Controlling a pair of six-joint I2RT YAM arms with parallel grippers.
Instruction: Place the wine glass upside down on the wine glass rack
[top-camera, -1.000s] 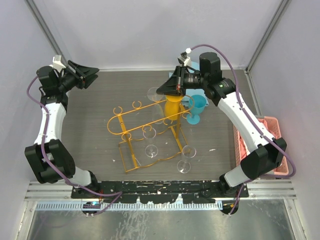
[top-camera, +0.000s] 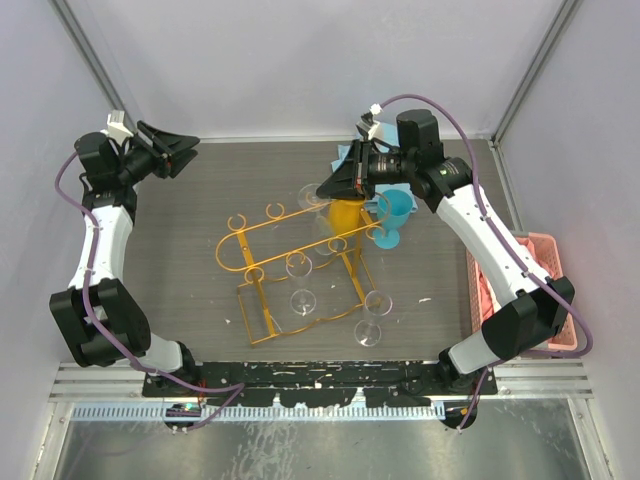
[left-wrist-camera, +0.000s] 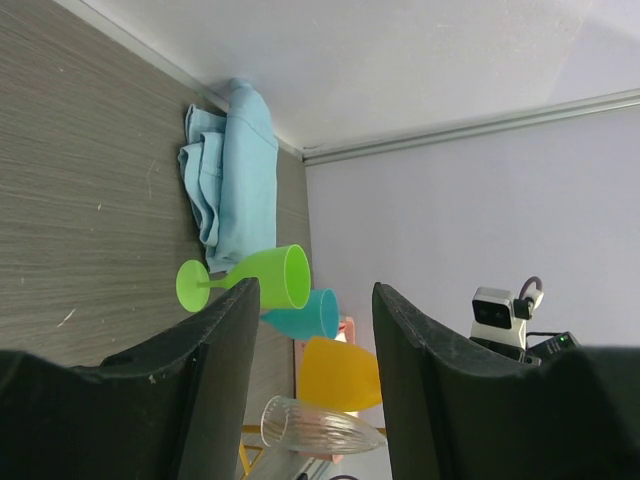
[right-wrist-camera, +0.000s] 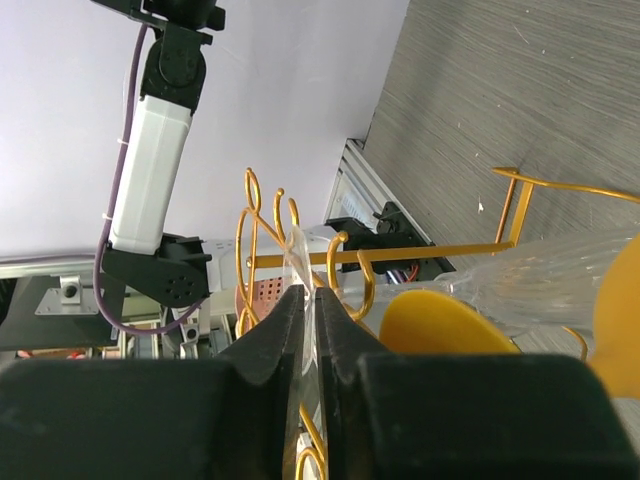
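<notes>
The orange wire rack (top-camera: 244, 245) stands mid-table. My right gripper (top-camera: 343, 180) is over its right end, above the orange cup (top-camera: 346, 218); in the right wrist view its fingers (right-wrist-camera: 260, 410) are close together at a clear, thin glass piece (right-wrist-camera: 298, 262); whether they grip it is unclear. A clear glass lies behind the orange cup in that view. More clear glasses (top-camera: 368, 325) stand at the rack's front and right. My left gripper (top-camera: 175, 152) is open at the upper left, away from the rack, nothing between its fingers.
A blue goblet (top-camera: 392, 215) stands right of the rack, a green goblet (left-wrist-camera: 265, 275) nearby, and a folded blue cloth (left-wrist-camera: 245, 165) at the back. A pink basket (top-camera: 540, 250) sits at the right. The table's left part is clear.
My right gripper has shifted very slightly over the rack's right end. The left arm is still.
</notes>
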